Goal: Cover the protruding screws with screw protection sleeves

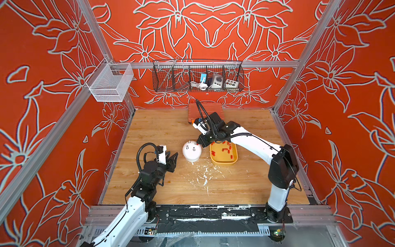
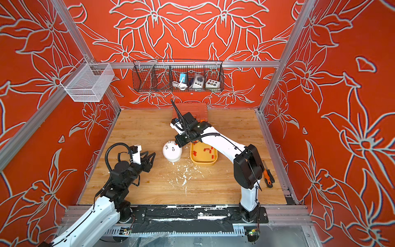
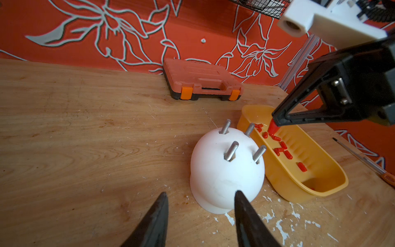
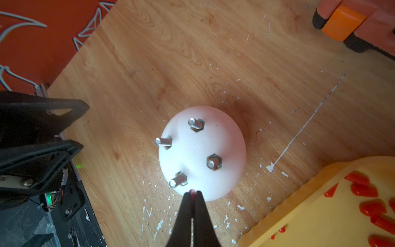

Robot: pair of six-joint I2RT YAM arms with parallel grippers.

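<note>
A white dome (image 3: 222, 177) with several protruding screws (image 4: 213, 162) stands on the table, bare metal showing on the screws. A yellow tray (image 1: 223, 158) beside it holds loose red sleeves (image 4: 362, 189). My right gripper is above the dome's tray side, shut on a red sleeve (image 3: 274, 126) whose tip sticks out below the fingers in the left wrist view. My left gripper hangs left of the dome, open, with nothing between its fingers.
A red toolbox (image 3: 201, 78) stands at the back. An orange-handled tool (image 2: 268, 177) lies at the right edge. Wire baskets (image 1: 197, 76) hang on the back wall. The table's left part is clear, and white flakes lie in front of the dome.
</note>
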